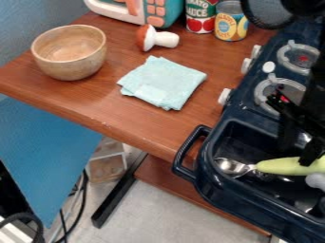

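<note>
My black gripper (pixel 299 128) is at the right edge over the dark toy stove (pixel 211 204), just above its open oven drawer. In the drawer lies a metal spoon (pixel 235 166) with a pale green-yellow handle (pixel 283 166), with a whitish piece at its right end. The gripper is dark against dark, so I cannot tell whether it is open, shut or holding anything.
The wooden table (pixel 152 133) holds a wooden bowl (pixel 68 59), a folded cloth (pixel 162 81), a red-and-white object (pixel 156 38), cans (pixel 230 24) and a toy appliance (pixel 133 9). Burners (pixel 288 59) are at the back right.
</note>
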